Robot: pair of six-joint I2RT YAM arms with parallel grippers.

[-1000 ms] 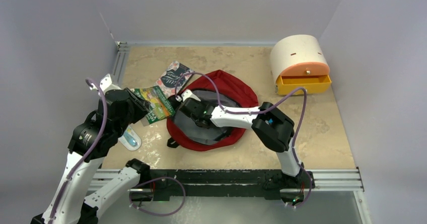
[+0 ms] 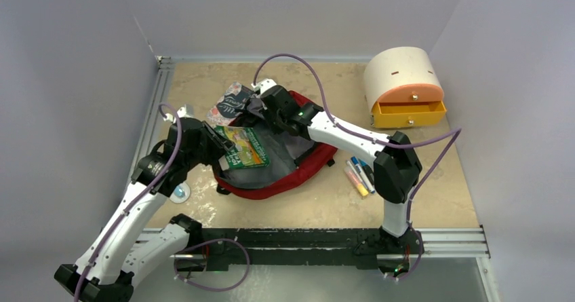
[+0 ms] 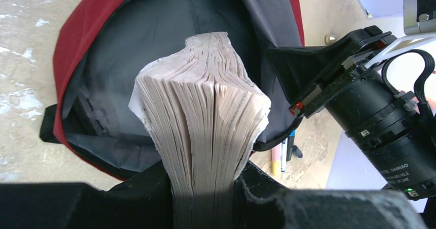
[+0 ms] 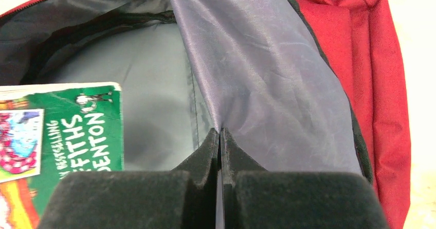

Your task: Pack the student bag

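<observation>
The red bag lies on the table with its grey interior exposed. My right gripper is shut on the edge of the bag's grey inner flap, which it draws up and aside. My left gripper is clamped on a thick book; pale page edges fill the space between its fingers. From above, the green book cover shows over the left part of the bag's opening. In the right wrist view the cover hangs left of the flap. The left fingertips are hidden behind the pages.
A floral notebook lies behind the bag, partly covered by it. Several markers rest to its right. A drawer box stands at the back right with its yellow drawer out. A blister pack sits under the left arm.
The left gripper has carried the book rightward, from beside the bag to over its opening. My right gripper has moved up and back with the flap, and the bag's mouth is wider.
</observation>
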